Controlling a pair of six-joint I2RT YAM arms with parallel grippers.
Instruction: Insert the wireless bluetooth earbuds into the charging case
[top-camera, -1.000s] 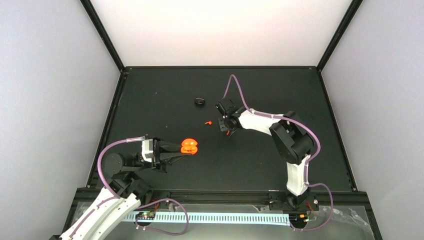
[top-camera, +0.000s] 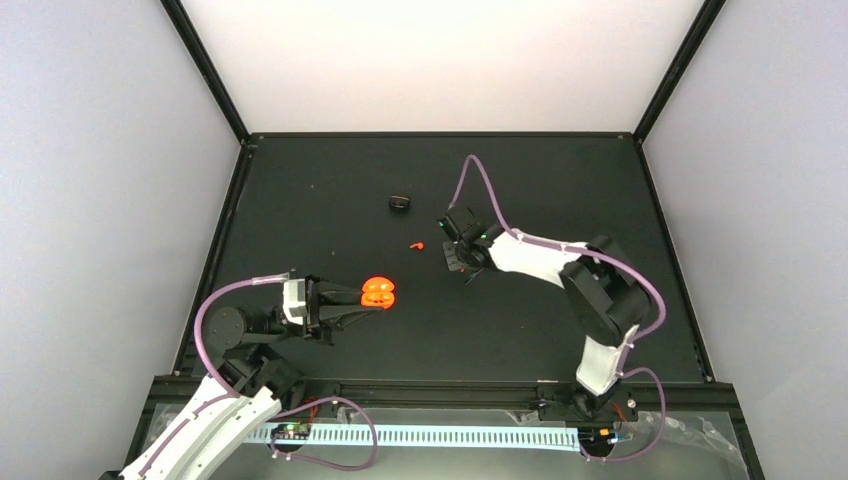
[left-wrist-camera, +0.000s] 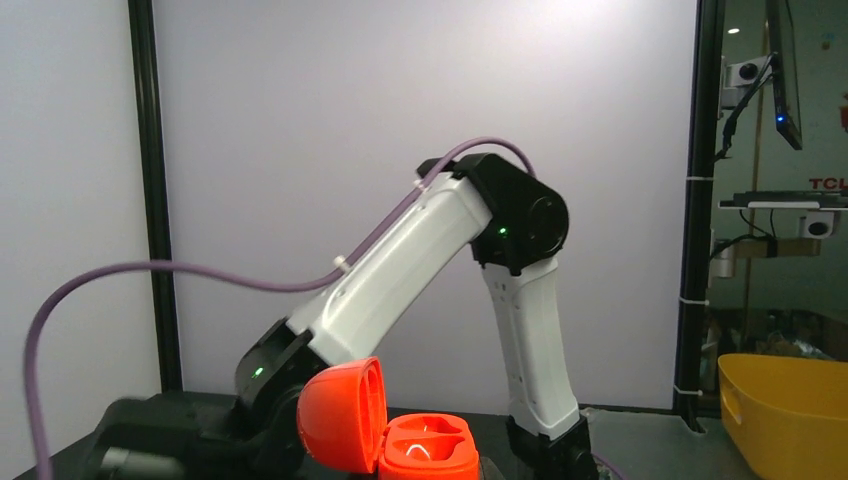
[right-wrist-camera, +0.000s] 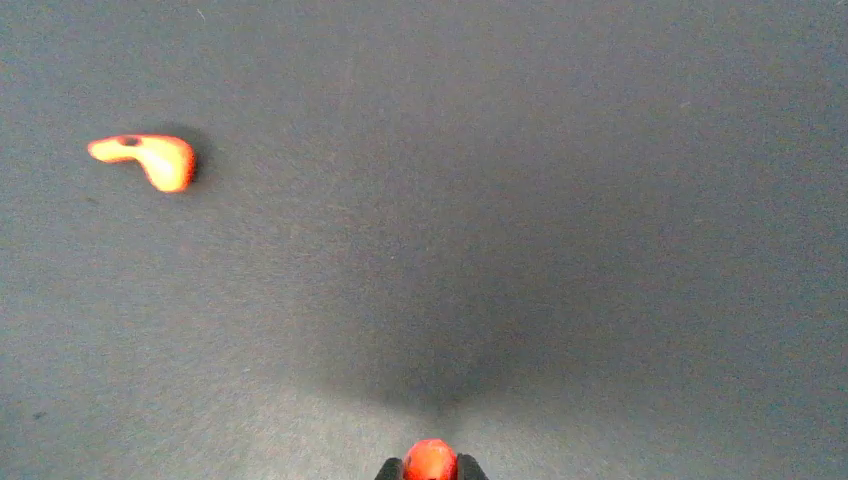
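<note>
An orange charging case (top-camera: 378, 299) is held at the fingertips of my left gripper (top-camera: 366, 296), which is shut on it above the left part of the table. Its lid (left-wrist-camera: 342, 415) stands open, and the empty-looking wells of its base (left-wrist-camera: 430, 447) show in the left wrist view. My right gripper is shut on an orange earbud (right-wrist-camera: 431, 456), whose rounded end shows between the two dark fingertips. The other earbud (right-wrist-camera: 160, 160) lies on the dark table, ahead and left of that gripper. From above, this loose earbud (top-camera: 417, 246) sits between the two arms.
A small black object (top-camera: 399, 202) lies farther back on the table (top-camera: 560, 180). Bare surface surrounds the loose earbud, and the front middle is clear. A yellow bin (left-wrist-camera: 790, 410) stands outside the work area.
The right arm has shifted to the right and slightly toward the front. The bit of orange seen beneath its gripper earlier is hidden now from above. Left arm, case and loose earbud are unmoved.
</note>
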